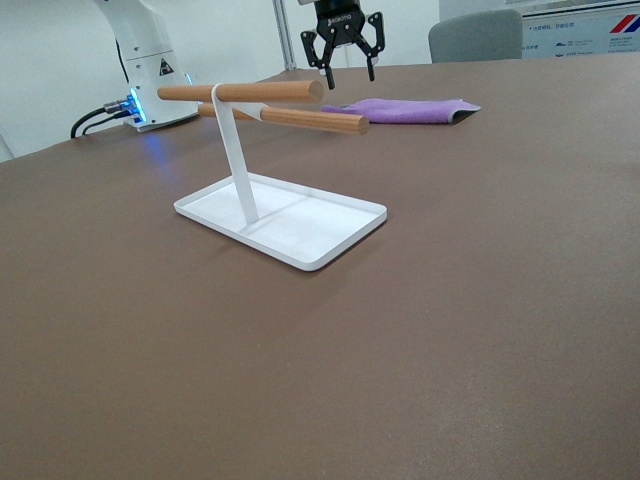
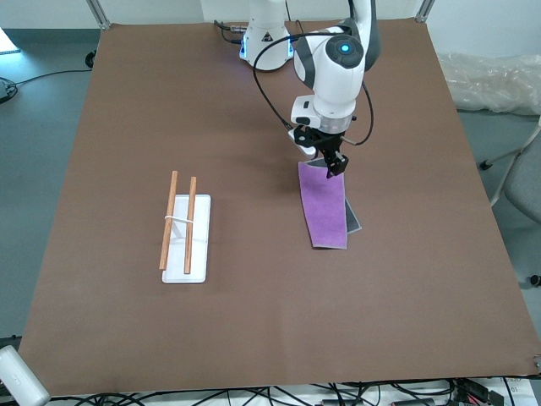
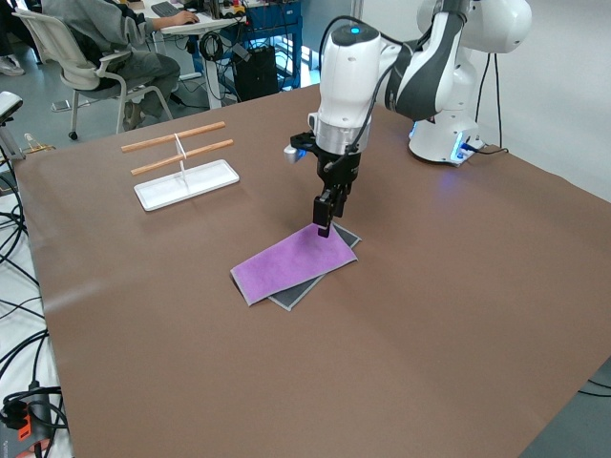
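Observation:
A folded cloth, purple outside and grey inside, lies on the brown table; in the right view the purple is on top of the grey. My gripper (image 1: 350, 74) is open, its black fingers apart and pointing down over the cloth's back end; in the left view it (image 2: 334, 167) is at the cloth's upper edge. Whether it touches the cloth is unclear. A white stand (image 2: 199, 237) with two wooden bars (image 3: 181, 160) stands apart from the cloth.
The robot base (image 2: 268, 46) is at the table's back. The brown tabletop (image 2: 338, 313) is clear around the stand and cloth. A chair (image 2: 524, 178) is beside the table, off its edge.

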